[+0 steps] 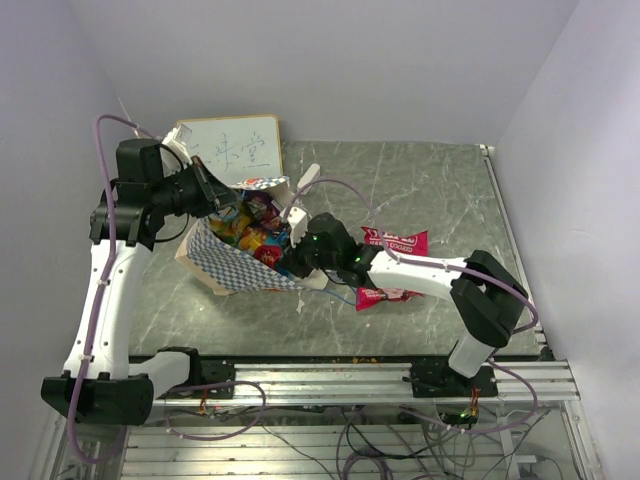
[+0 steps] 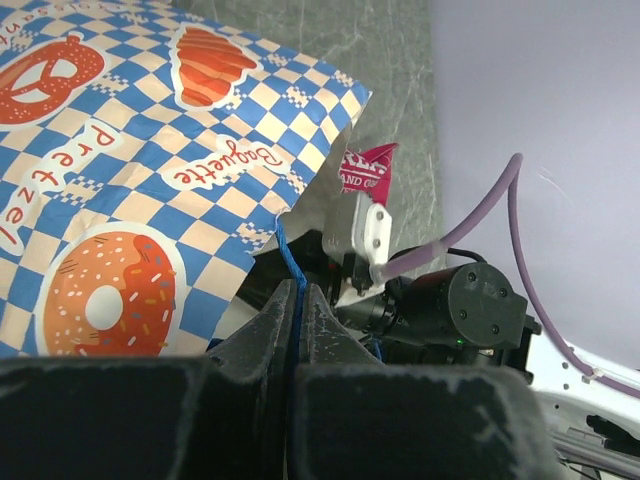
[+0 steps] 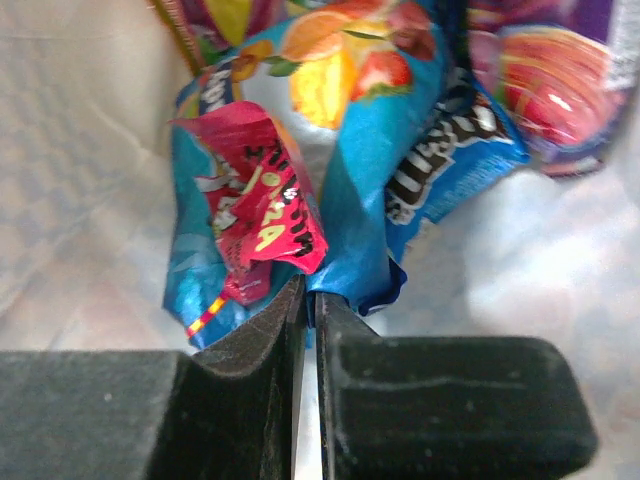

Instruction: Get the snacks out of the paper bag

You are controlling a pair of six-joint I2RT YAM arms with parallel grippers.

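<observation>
The blue-and-white checked paper bag [image 1: 238,264] lies on its side, its mouth facing right, with several colourful snack packets [image 1: 234,226] visible inside. In the left wrist view, my left gripper is shut on the bag's blue cord handle [image 2: 289,254], above the bag's printed side. My right gripper reaches into the bag's mouth and is shut on the edge of a blue snack packet [image 3: 352,215] with fruit pictures. A small red packet [image 3: 262,190] lies against it, and a purple packet [image 3: 555,85] is farther off.
A red snack packet [image 1: 404,242] lies on the grey table right of the bag, partly under my right arm. Behind the bag stands a small whiteboard [image 1: 228,150]. Bare table [image 1: 440,185] stretches across the back right.
</observation>
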